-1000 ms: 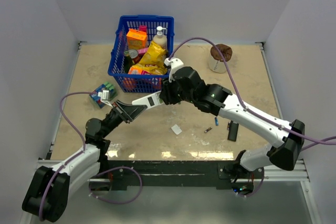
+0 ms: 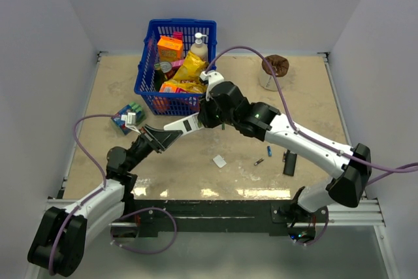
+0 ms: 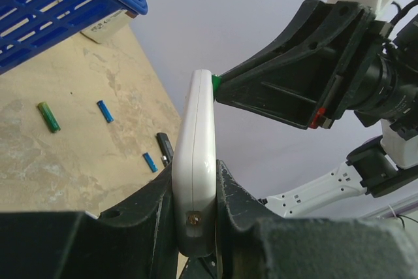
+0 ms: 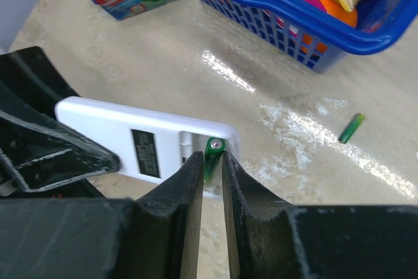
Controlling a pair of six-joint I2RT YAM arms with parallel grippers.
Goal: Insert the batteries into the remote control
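My left gripper (image 2: 171,136) holds the white remote (image 2: 185,123) in the air, its body upright between the fingers in the left wrist view (image 3: 194,155). The right wrist view shows the remote's back (image 4: 104,129) with its compartment at the right end and a green battery (image 4: 213,155) in it. My right gripper is shut on that battery, its fingertips at the compartment; whether it is fully seated I cannot tell. Loose batteries lie below: green (image 3: 49,117), blue (image 3: 105,111) and another blue (image 3: 149,162). A small white square (image 2: 219,161), perhaps the cover, lies on the table.
A blue basket of groceries (image 2: 147,70) stands behind the grippers. A battery pack (image 2: 127,115) lies at the left, a can with brown lining (image 2: 273,73) at the back right, and a dark object (image 2: 290,163) at the right. The front middle of the table is fairly clear.
The right arm has shifted very slightly, its elbow a little upward in the top view. The left arm and the remote look unchanged.
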